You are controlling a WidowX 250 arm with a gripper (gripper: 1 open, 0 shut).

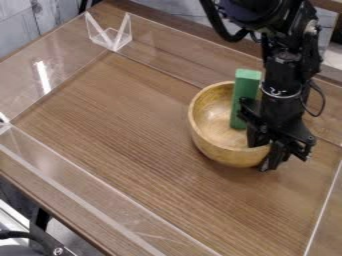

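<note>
A tan wooden bowl (218, 128) sits tilted on the right side of the wooden table. A green block (246, 92) stands in or at the back of it. My black gripper (278, 148) is low at the bowl's right side, its fingertips at or just beside the rim; whether they hold the rim I cannot tell.
A clear wire-like holder (110, 32) stands at the back left near the table's edge. The left and front of the table are clear. Dark cables lie beyond the lower-left edge.
</note>
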